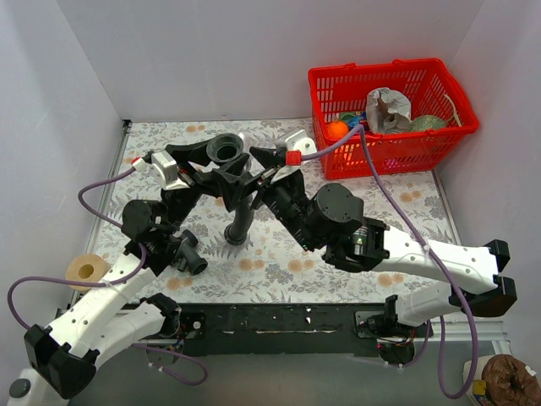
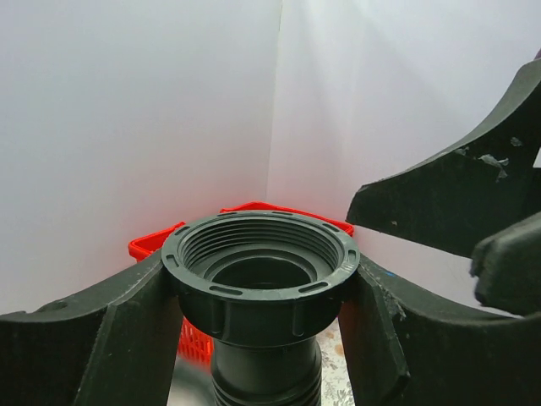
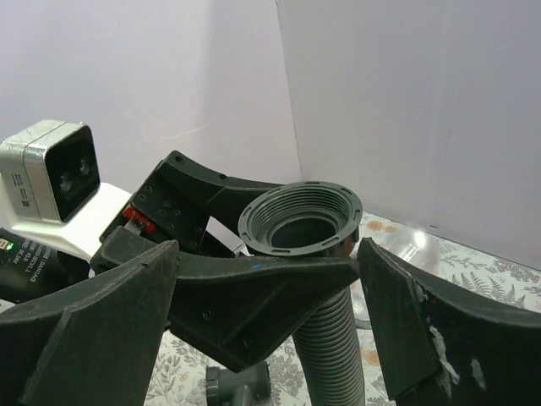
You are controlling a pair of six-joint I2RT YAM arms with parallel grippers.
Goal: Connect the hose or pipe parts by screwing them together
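A dark threaded hose fitting [image 2: 258,317] tops an upright grey corrugated hose [image 3: 330,355]; from above, the hose [image 1: 241,222] reaches down to the mat. My left gripper is shut on the fitting, whose threaded opening faces up. My right gripper [image 1: 250,172] is part open beside it, its black fingers [image 3: 461,347] close to the fitting; I see nothing clearly held in it. A clear cylinder [image 3: 414,254] shows behind the fitting, mostly hidden.
A red basket [image 1: 393,161] with several items stands back right. Dark pipe fittings [image 1: 190,258] lie left of the hose's base. A tape roll [image 1: 83,275] sits at the left edge. The mat right of the hose is mostly under my right arm.
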